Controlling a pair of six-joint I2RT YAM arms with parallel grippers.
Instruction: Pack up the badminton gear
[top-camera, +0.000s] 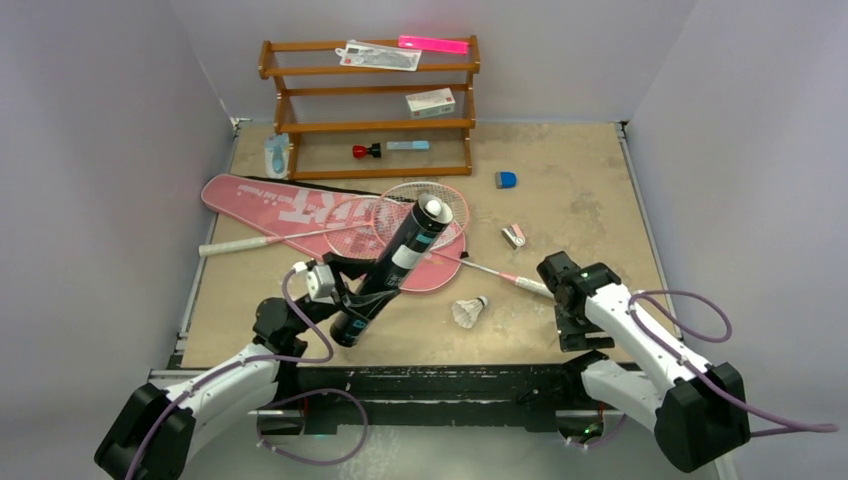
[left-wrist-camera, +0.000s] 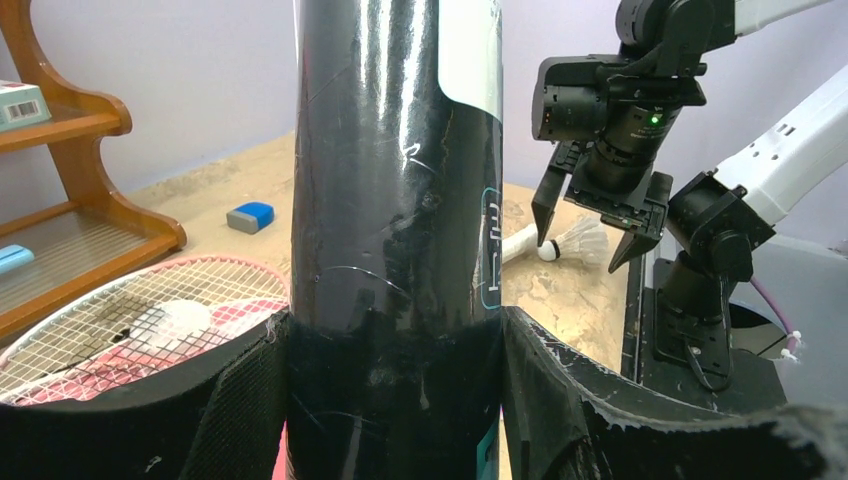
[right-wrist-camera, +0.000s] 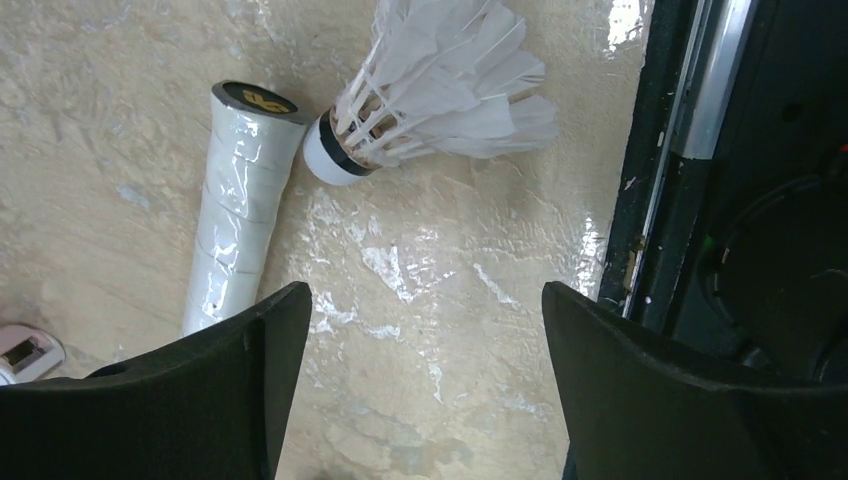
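My left gripper is shut on a black shuttlecock tube (top-camera: 395, 265), tilted at the front left, filling the middle of the left wrist view. My right gripper hangs open at the front right over a shuttlecock (right-wrist-camera: 430, 100) beside a racket grip (right-wrist-camera: 240, 200); nothing is between its fingers. A second shuttlecock (top-camera: 469, 311) lies right of the tube. Two pink rackets, with handles (top-camera: 232, 247), rest with their heads on the pink racket bag (top-camera: 250, 205).
A wooden rack (top-camera: 370, 127) with small items stands at the back. A blue block (top-camera: 505, 180) and a small metal object (top-camera: 513, 236) lie on the right. The back right of the table is clear.
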